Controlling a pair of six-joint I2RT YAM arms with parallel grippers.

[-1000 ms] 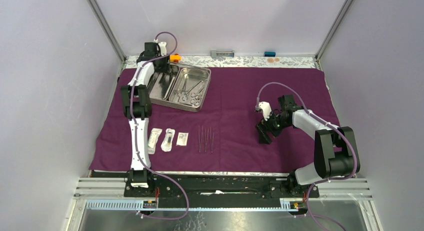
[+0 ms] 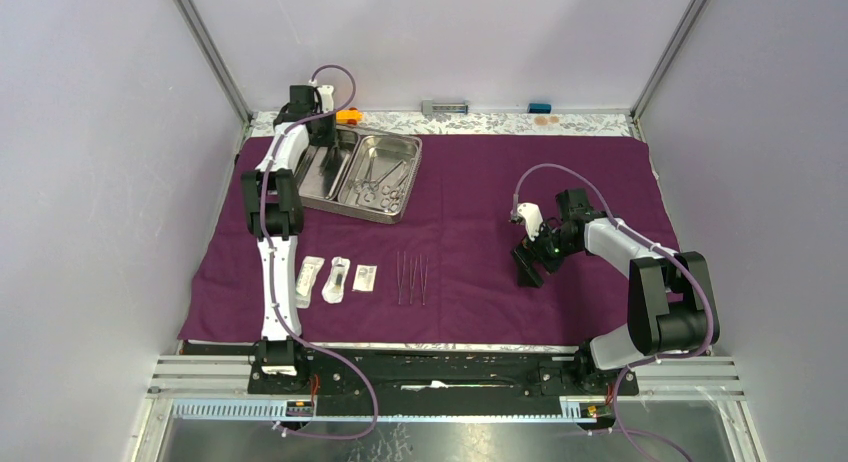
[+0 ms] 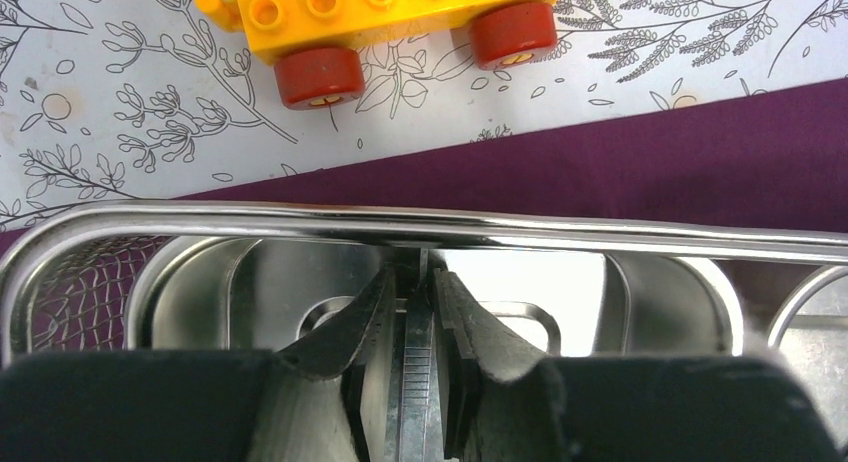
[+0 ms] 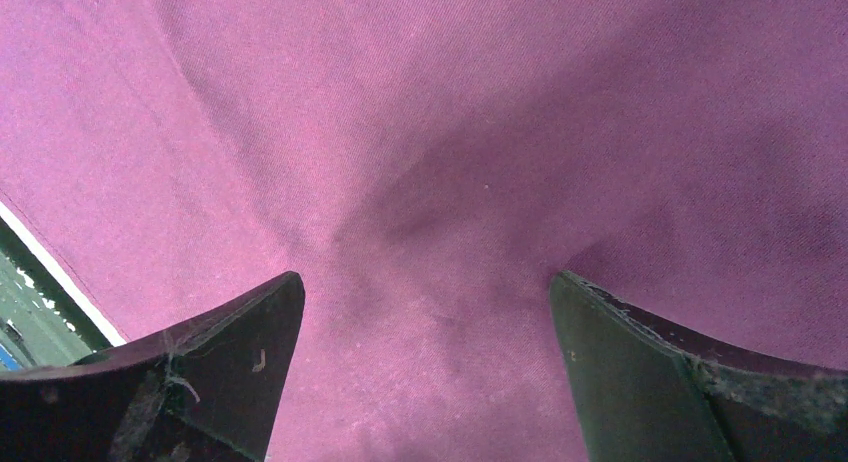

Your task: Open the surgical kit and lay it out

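A metal tray (image 2: 397, 215) sits at the back left, with separate metal compartments inside it. My left gripper reaches down into one of these compartments. Between its fingers lies a slim metal handle with ruled marks (image 3: 415, 382); the fingers stand part open, a narrow gap showing beside the handle. Several scissor-like instruments (image 2: 372, 190) lie in the right compartment. On the cloth at the front, three wrapped packets, including a white one (image 2: 365, 278), and several thin tools (image 2: 412, 280) are laid in a row. My right gripper is open over bare cloth, holding nothing.
A yellow toy block with red wheels (image 3: 400, 12) stands just behind the tray on the patterned strip. Farther right at the back are a grey box (image 2: 444, 108) and a blue block (image 2: 540, 108). The purple cloth (image 2: 480, 202) is bare across its middle and right.
Hardly anything differs. My left gripper stays at the tray with at most a tiny shift, and the right arm and laid-out items are where they were.
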